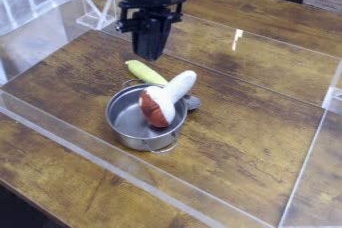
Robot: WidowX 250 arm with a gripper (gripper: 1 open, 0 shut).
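My black gripper [151, 32] hangs at the top centre, above and behind the pot, its fingers close together with nothing seen between them. A silver pot [131, 120] stands left of centre on the wooden table. A red and white object [167, 96] rests in it, its white end reaching over the back right rim. A pale yellow-green elongated object [144, 72] lies just behind the pot; whether it touches the rim I cannot tell.
A small grey object [191, 103] sits at the pot's right. Clear panels edge the table at left and right. The wooden table [254, 132] is otherwise bare right of the pot.
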